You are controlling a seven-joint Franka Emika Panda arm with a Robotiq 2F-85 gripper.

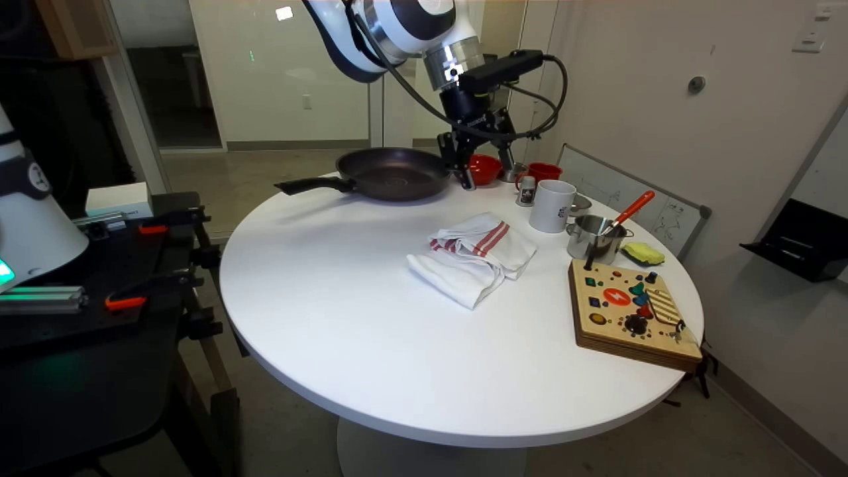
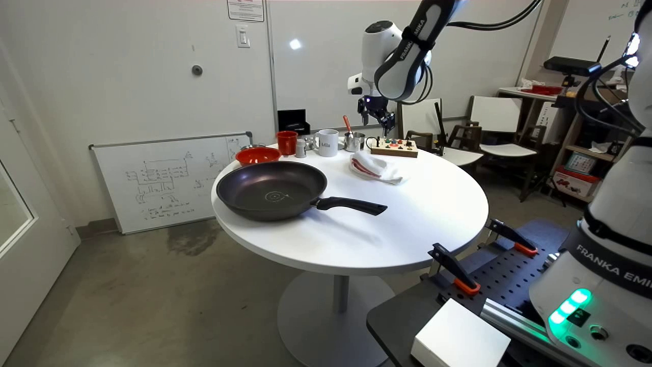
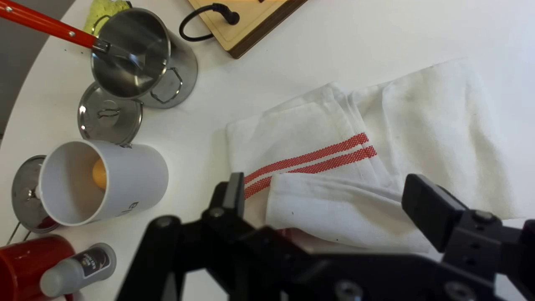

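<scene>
My gripper is open, its two black fingers wide apart with nothing held between them. Below it in the wrist view lies a white towel (image 3: 426, 130) with red stripes, loosely folded and apart from the fingers. The same towel (image 1: 485, 246) rests near the middle of the round white table in exterior view 1. There the gripper (image 1: 486, 176) hangs above the table. In exterior view 2 the gripper (image 2: 376, 125) shows raised over the table, small and dark.
A black pan (image 1: 393, 175) and red bowl (image 2: 257, 155) sit at one side. Along the rim stand a white mug (image 3: 130, 183) holding something orange, a steel pot (image 3: 180, 75) with a red-handled utensil, a shaker (image 3: 95, 263) and a wooden board (image 1: 628, 318). The table's front (image 1: 381, 350) is clear.
</scene>
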